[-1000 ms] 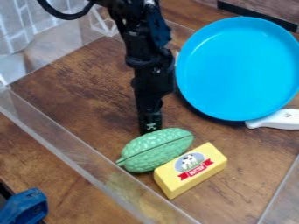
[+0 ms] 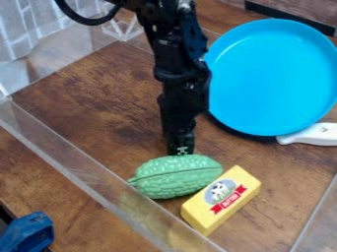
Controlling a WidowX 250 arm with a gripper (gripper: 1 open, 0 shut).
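Note:
The black robot gripper (image 2: 180, 144) hangs down over the wooden floor of a clear-walled tray, its tip low at the upper side of a green bumpy gourd (image 2: 175, 178). The dark fingers are hard to make out, and nothing is visibly held between them. Whether the tip touches the gourd is unclear. A yellow butter box (image 2: 222, 200) lies just right of and below the gourd.
A large blue plate (image 2: 269, 74) fills the upper right, with a white handle (image 2: 316, 134) beside it. A blue object (image 2: 27, 232) sits at lower left, outside the clear wall. The left part of the wooden floor (image 2: 79, 108) is clear.
The gripper tip has shifted slightly down toward the gourd. The gourd and butter box have shifted slightly, the gourd turning and the box moving right and down.

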